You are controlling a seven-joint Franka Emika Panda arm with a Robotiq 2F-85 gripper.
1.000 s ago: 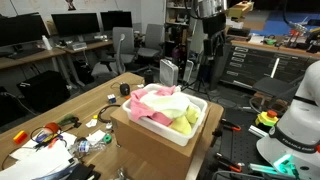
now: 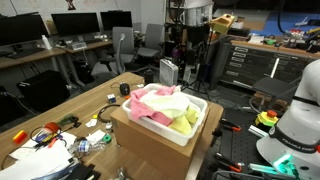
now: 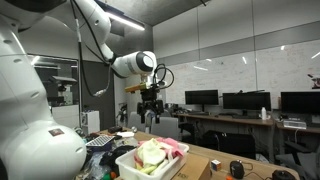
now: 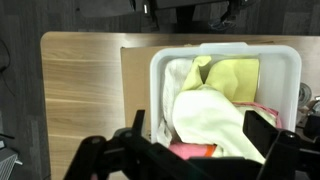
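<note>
A white bin (image 2: 199, 104) rests on a cardboard box (image 2: 146, 139) on the wooden table, holding a loose heap of cloths. Pink cloth (image 2: 143, 109), white cloth (image 2: 168, 103) and yellow-green cloth (image 2: 184, 122) show in it. Seen from above, the white cloth (image 4: 208, 116) covers the middle, with yellow cloth (image 4: 234, 78) toward the top and pink at the lower edge. My gripper hangs above the bin, its black fingers wide apart and no cloth held between them. It is also high over the bin in exterior view 2, where the pink cloth (image 3: 165, 145) shows.
Cables, tools and small parts clutter the table (image 2: 115, 158) left of the box. Bare wood (image 4: 80, 90) lies left of the bin in the wrist view. A drawer cabinet (image 2: 251, 66) stands behind.
The gripper has moved left and somewhat lower in exterior view 1 since about a second ago. The bin and cloths look unmoved.
</note>
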